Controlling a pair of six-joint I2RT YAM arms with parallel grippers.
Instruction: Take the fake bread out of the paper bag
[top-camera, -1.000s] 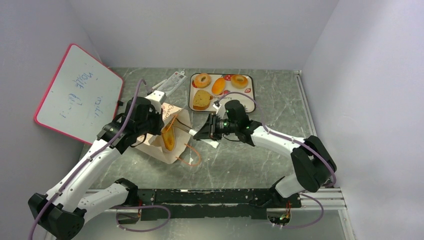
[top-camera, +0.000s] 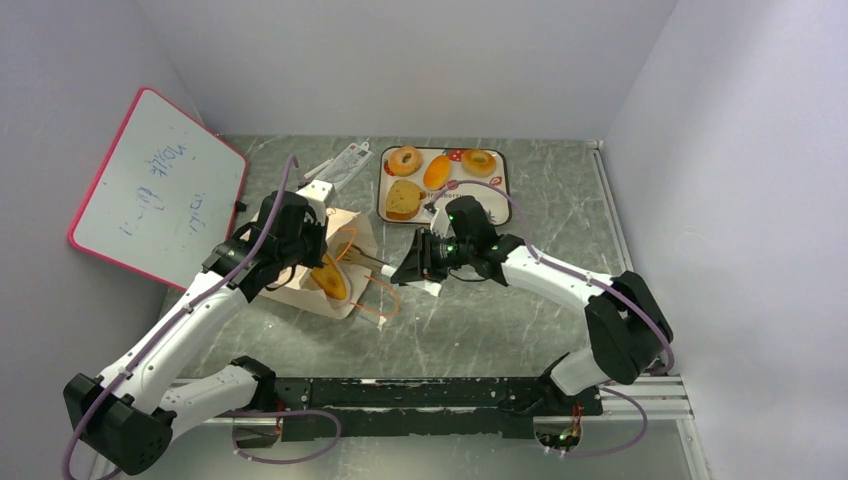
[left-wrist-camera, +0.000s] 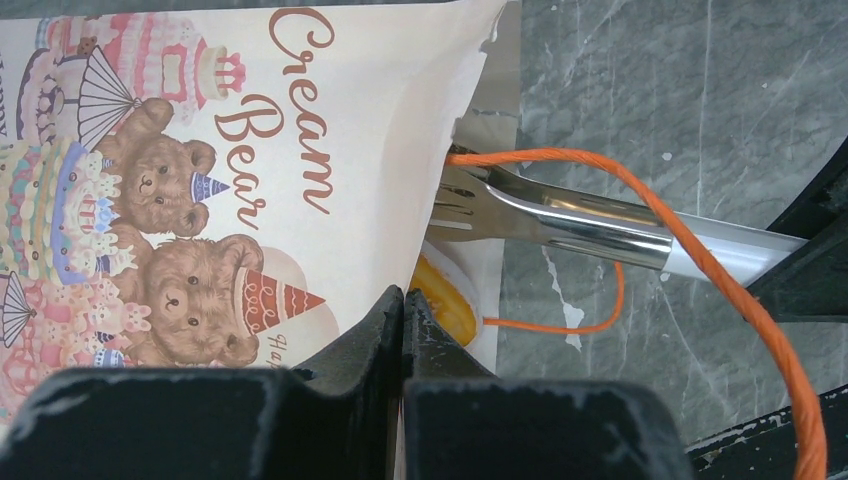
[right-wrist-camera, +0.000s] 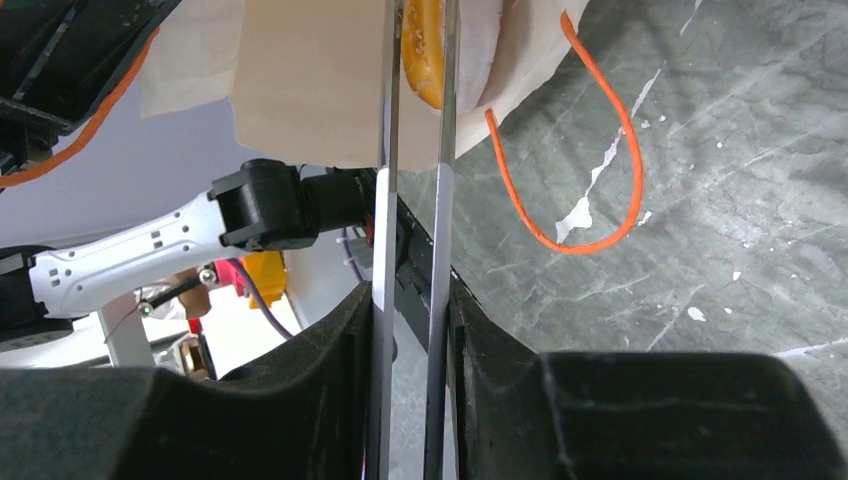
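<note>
A white paper bag (left-wrist-camera: 160, 250) with bear print and orange cord handles lies on the left of the table. My left gripper is shut on the bag's edge. Inside the bag's mouth is the fake bread (top-camera: 330, 279) (right-wrist-camera: 424, 55), yellow with a pale rim, partly hidden in both wrist views. My right gripper holds metal tongs (left-wrist-camera: 600, 225) between its fingers, their tips reaching into the bag beside the bread.
A tray (top-camera: 486, 202) of other breads lies behind the grippers. A whiteboard (top-camera: 150, 190) stands at the left. The table's right and front parts are clear.
The bag's mouth and the bread in it have shifted slightly, the bread now lying lower left than about a second ago. My left arm has moved very slightly.
</note>
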